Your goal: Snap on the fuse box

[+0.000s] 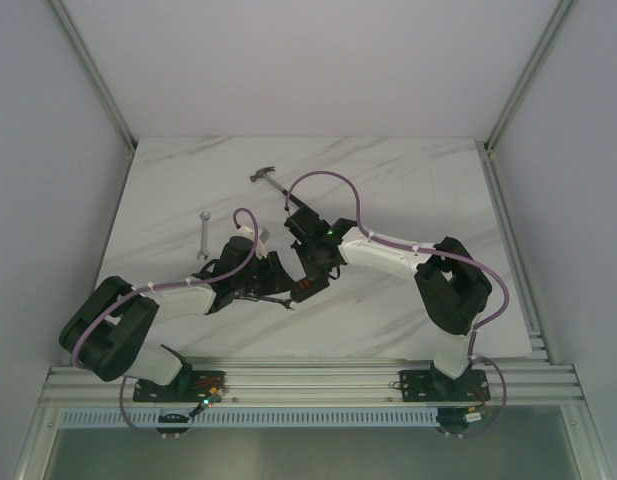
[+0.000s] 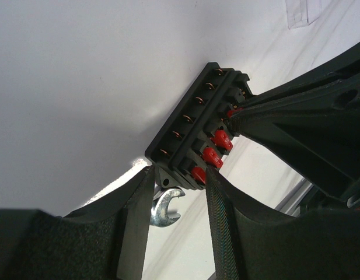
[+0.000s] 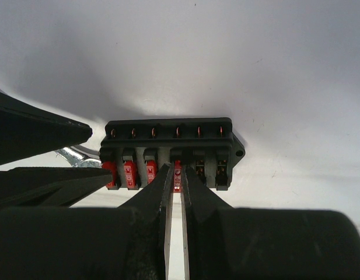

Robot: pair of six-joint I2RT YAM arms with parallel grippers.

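The black fuse box (image 1: 309,287) (image 3: 165,133) lies on the table with red fuses in its lower row; in the right wrist view two positions at its right end show no red fuse. My right gripper (image 1: 323,268) is over the box, fingertips close together at a red fuse (image 3: 177,184); whether they grip it is unclear. My left gripper (image 1: 280,276) is at the box's left end, fingertips apart, with the box seen beyond the gap.
A wrench (image 2: 163,213) lies by the box's left end. Another wrench (image 1: 204,235) and a hammer (image 1: 269,175) lie toward the back. A small clear case (image 2: 302,11) shows in the left wrist view. The table's right side is clear.
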